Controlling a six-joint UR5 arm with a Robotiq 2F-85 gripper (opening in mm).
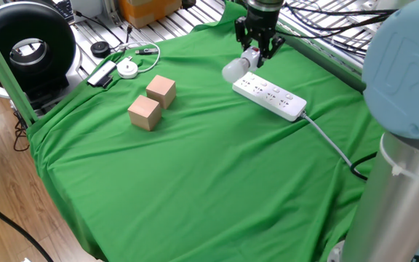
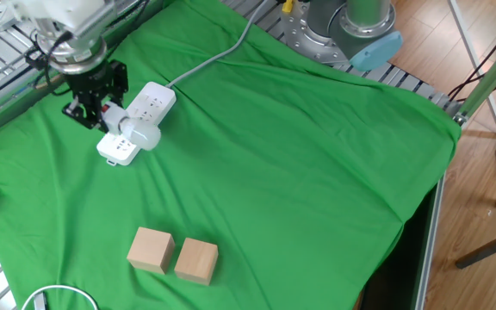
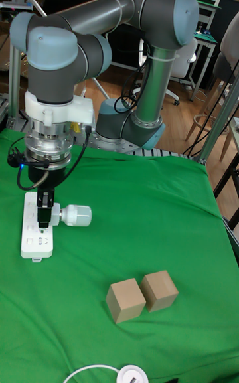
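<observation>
A white bulb-shaped device [image 1: 236,70] with a rounded translucent head lies sideways in my black gripper [image 1: 257,52], which is shut on its base. The power strip [image 1: 271,96], white with several sockets, rests on the green cloth. In the second exterior view the bulb [image 2: 141,133] overlaps the strip [image 2: 151,105], with the gripper [image 2: 102,112] at its left. The third view has the gripper [image 3: 45,214] over the strip [image 3: 35,247], the bulb [image 3: 76,215] pointing right past its edge. Whether the bulb touches the strip I cannot tell.
Two wooden cubes [image 1: 145,113] [image 1: 161,92] stand close together on the cloth. Beyond them lie a white round charger [image 1: 127,68] with its cable and a black ring-shaped object [image 1: 26,45]. A grey cord [image 1: 329,138] runs from the strip. Much of the cloth's middle is free.
</observation>
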